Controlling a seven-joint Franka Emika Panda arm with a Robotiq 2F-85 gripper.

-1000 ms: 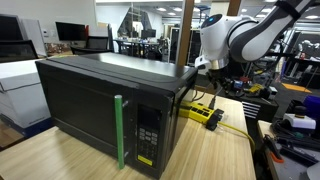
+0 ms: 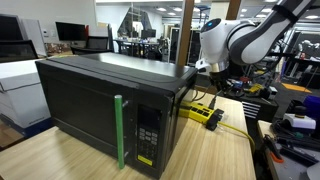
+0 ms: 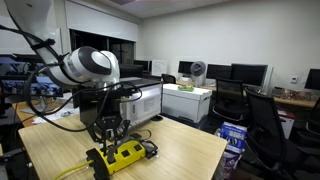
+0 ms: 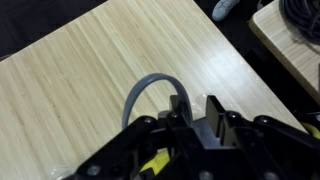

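A yellow power strip (image 3: pixel 125 157) lies on the wooden table, also visible behind the microwave's right end in exterior view 1. My gripper points down over it, low and close to the strip. In the wrist view, a grey cable (image 4: pixel 148 80) arches up in a loop and comes down beside the left black finger (image 4: pixel 180 106). A narrow gap shows between the fingertips, with a greyish shape below. Whether the fingers press on the cable or a plug is hidden.
A black microwave (image 2: pixel 110 105) with a green handle (image 2: pixel 119 132) fills much of exterior view 1, close to the arm. A yellow cord (image 2: pixel 237 131) trails over the table (image 2: pixel 215 158). Bare tabletop (image 3: pixel 190 145) lies right of the strip in exterior view 2.
The arm's pose above the power strip has altered slightly. The microwave and the strip stay where they were.
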